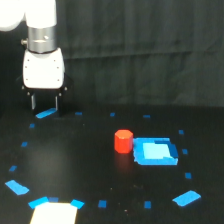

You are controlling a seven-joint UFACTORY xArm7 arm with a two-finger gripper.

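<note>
At the upper left, my gripper (45, 103) points down with its two fingers apart, so it looks open, and nothing shows between them. Just below its tips lies a flat light-blue piece (46, 113); the gap between them is hard to judge. A red block (123, 141) with a six-sided outline stands right of the middle of the dark table. Beside it on the right is a blue tray (139, 154) with a pale, whitish inside.
Several small dark-blue squares dot the black table (80, 165). Flat light-blue pieces lie at the left edge (17, 187) and right edge (186, 198). A pale object (53, 213) with blue behind it is cut off by the bottom edge. Dark curtain hangs behind.
</note>
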